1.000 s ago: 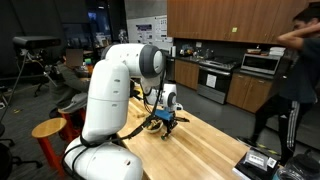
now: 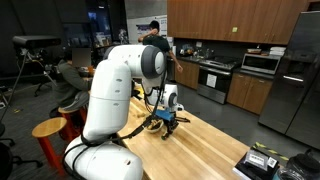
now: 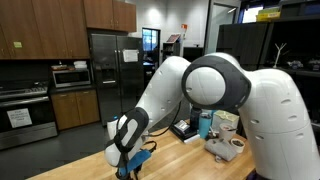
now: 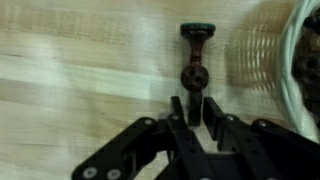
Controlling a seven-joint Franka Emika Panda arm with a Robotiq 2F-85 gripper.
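A dark, slim object (image 4: 198, 50) with a greenish round cap and a bulging middle lies on the light wooden tabletop (image 4: 90, 80) in the wrist view. Its near end reaches in between the fingertips of my gripper. The fingers stand partly open, one finger on either side of that end; contact with it cannot be made out. In exterior view 1 the gripper (image 2: 168, 127) is low over the table, too small there to show what lies between its fingers.
A pale-rimmed bowl (image 4: 290, 75) with dark contents stands close on the right in the wrist view. A black device (image 2: 257, 165) sits at the table's right edge. Cups (image 3: 205, 126) and a grey item (image 3: 226, 147) stand near the arm's base. Much of the tabletop is bare.
A person in dark clothes has walked leftward across the background, from the right edge to mostly behind the arm. The arm looks nearly unmoved.
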